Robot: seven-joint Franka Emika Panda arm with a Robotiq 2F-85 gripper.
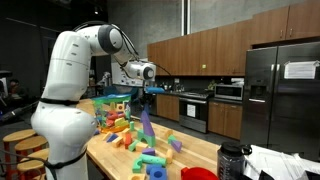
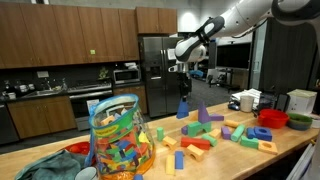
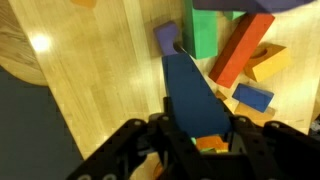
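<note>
A long blue block [image 3: 192, 98] sits between the fingers of my gripper in the wrist view, one finger on each side. The gripper is shut on it. In exterior view 2 the blue block [image 2: 183, 109] hangs beneath the gripper [image 2: 182, 97], its lower end just above the toy blocks as seen from there. Exactly how high it is, I cannot tell. Below it in the wrist view lie a small purple block [image 3: 167, 39], a green block [image 3: 202, 34] and a red block [image 3: 241, 49] on the wooden table.
A clear bag [image 2: 118, 138] of colourful blocks stands on the table. Tall purple pieces [image 2: 202, 112] rise near the gripper. A red bowl [image 2: 272, 119], a dark canister [image 1: 232, 160] and several loose blocks are around. Bare wood [image 3: 110, 60] shows on the wrist view's left.
</note>
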